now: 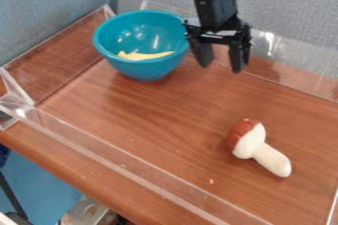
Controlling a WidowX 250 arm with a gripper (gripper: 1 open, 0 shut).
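Note:
My black gripper is raised at the back, just right of a teal bowl, its fingers apart with nothing seen between them. Inside the bowl lies a pale yellow object, partly hidden by the rim. A toy mushroom with a red-brown cap and white stem lies on its side at the lower right of the wooden table.
Clear low walls edge the tabletop. Grey padded panels stand behind it. The middle of the table is bare, and a blue floor shows beyond the front left edge.

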